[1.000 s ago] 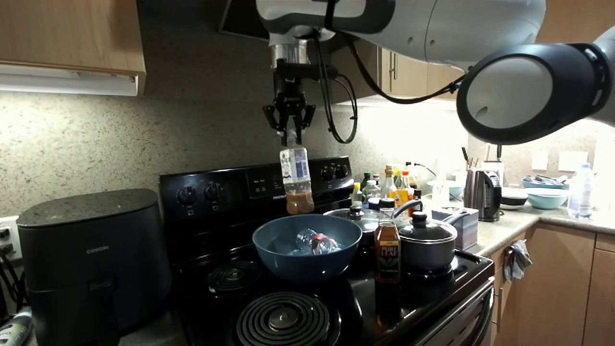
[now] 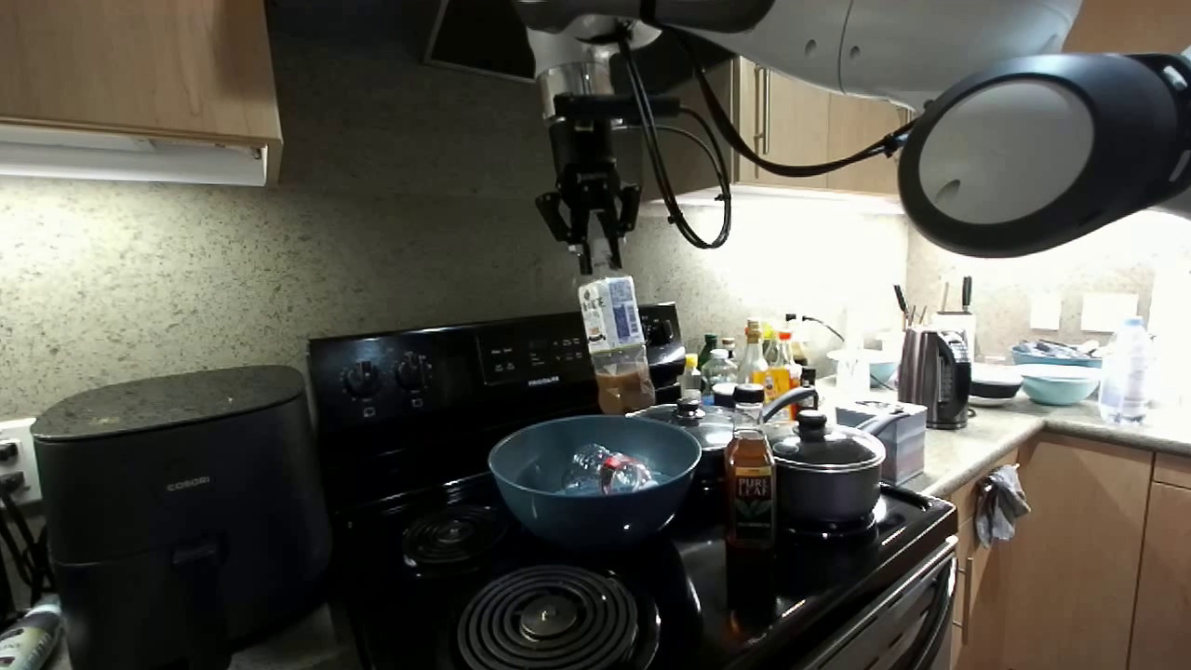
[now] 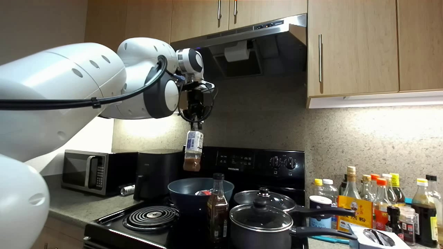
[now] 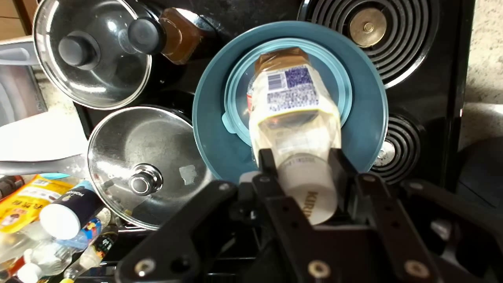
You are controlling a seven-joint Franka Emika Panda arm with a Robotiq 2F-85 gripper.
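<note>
My gripper (image 2: 599,259) is shut on the neck of a clear plastic bottle (image 2: 613,324) with a white and blue label and brown liquid at its bottom. In the wrist view the bottle's white cap (image 4: 309,191) sits between the two fingers. The bottle hangs slightly tilted above the blue pan (image 2: 595,515), clear of it. An empty crumpled clear bottle with a red label (image 2: 620,474) lies inside the pan. On the stove beside the pan stands a Pure Leaf tea bottle (image 2: 750,491), upright with a dark cap.
Two lidded pots, one in front (image 3: 260,224) and one behind (image 3: 265,198), stand right of the pan, handles pointing right. Several sauce bottles (image 3: 380,195) crowd the counter. An air fryer (image 2: 184,502) stands left. The front left burner (image 2: 547,620) is bare.
My gripper and the held bottle have moved to the right in exterior view 1, still above the pan. The pan and the tea bottle have stayed put.
</note>
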